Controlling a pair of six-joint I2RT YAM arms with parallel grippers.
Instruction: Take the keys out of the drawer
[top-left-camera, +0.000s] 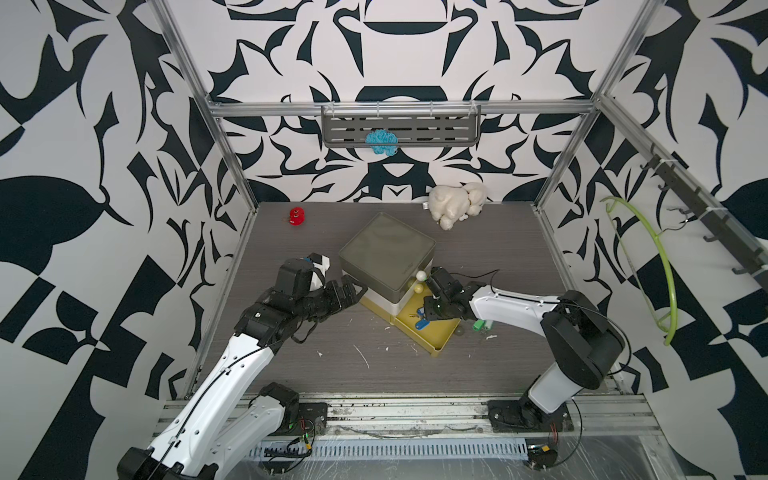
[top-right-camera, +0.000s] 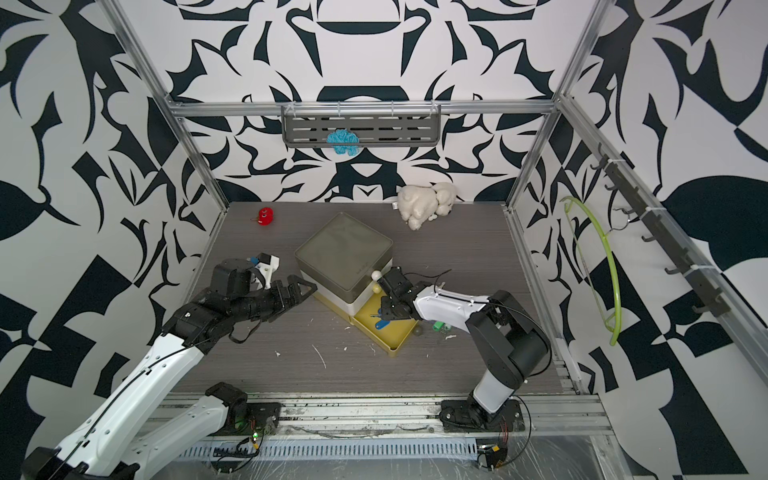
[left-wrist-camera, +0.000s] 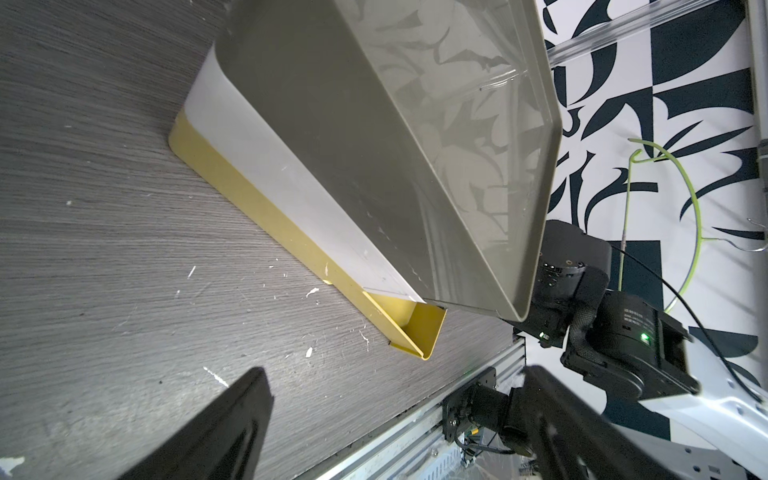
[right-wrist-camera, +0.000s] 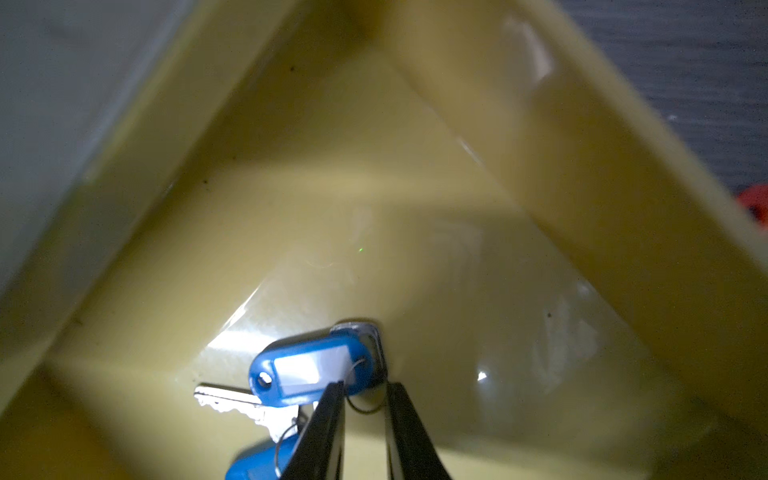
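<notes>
The yellow drawer (top-left-camera: 436, 345) stands pulled out from beneath the grey-topped box (top-left-camera: 388, 252). In the right wrist view, keys with a blue tag (right-wrist-camera: 308, 369) lie on the drawer floor. A silver key (right-wrist-camera: 240, 402) and a second blue tag (right-wrist-camera: 264, 461) sit just below it, partly hidden by a finger. My right gripper reaches into the drawer, its fingertips a small gap apart. A thin wire ring (right-wrist-camera: 365, 411) shows between or just beyond them, not visibly clamped. To the left of the box, my left gripper hangs wide open and empty.
A white plush toy (top-left-camera: 456, 204) is behind the box, and a red ball-like object (top-left-camera: 297, 216) lies at the back left. Small green pieces (top-left-camera: 482, 325) rest right of the drawer. The tabletop left of the box is mostly clear.
</notes>
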